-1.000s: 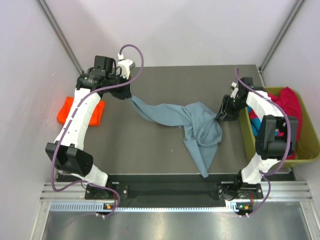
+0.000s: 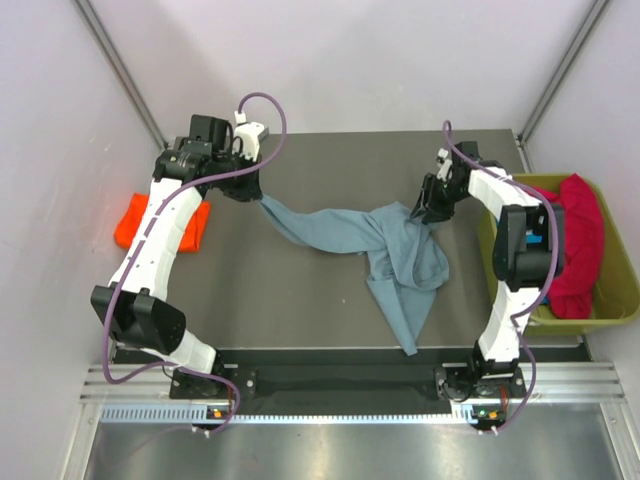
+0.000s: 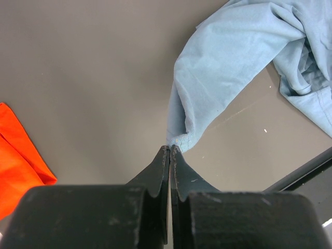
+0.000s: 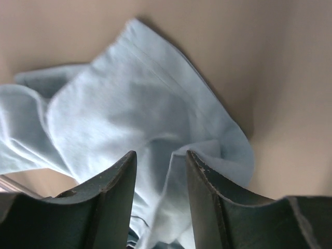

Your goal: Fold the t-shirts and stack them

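A crumpled blue-grey t-shirt (image 2: 405,250) lies across the middle and right of the table, one end stretched toward the left. My left gripper is shut on the tip of that stretched end, which appears lifted a little. Over the bunched right part stands my right gripper, open, with a raised fold of the cloth between its fingers but not clamped. A folded orange t-shirt (image 2: 192,230) rests at the table's left edge, partly hidden by the left arm in the top view.
An olive bin (image 2: 622,262) at the right holds red cloth (image 2: 582,240) and some blue cloth, partly behind the right arm. The table (image 2: 275,300) is bare at the front left and along the back.
My right gripper has moved left, from the shirt's right edge to over its upper bunched part. The shirt's right edge shifted slightly. The left arm has stayed still, holding its end.
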